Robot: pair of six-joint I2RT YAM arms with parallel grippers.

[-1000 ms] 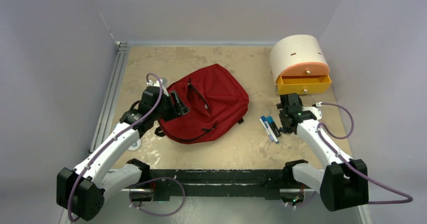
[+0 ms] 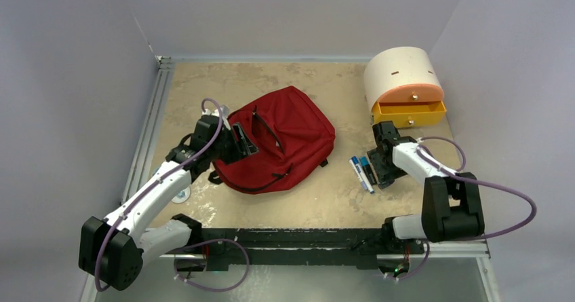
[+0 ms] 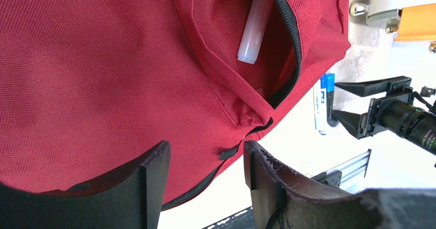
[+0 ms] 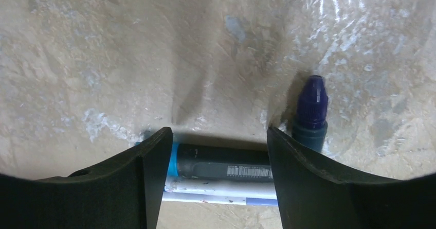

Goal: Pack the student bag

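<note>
The red bag lies on the table left of centre, its front pocket partly unzipped. Inside that pocket a pale translucent tube shows in the left wrist view. My left gripper stands open above the bag, nothing between its fingers. A white marker with blue ends and a black marker with a blue cap lie side by side right of the bag. Low over the table, my right gripper is open with the black marker crossing beyond its fingertips. A dark crayon-like tip shows beside its right finger.
A small white-and-orange cabinet stands at the back right, its yellow drawer pulled out near my right arm. Bare table lies between the bag and the markers.
My right gripper has shifted down and slightly toward the front, closer beside the markers, while its forearm has shifted to the left and toward the back. The left arm has barely moved, and the bag and markers stay in place.
</note>
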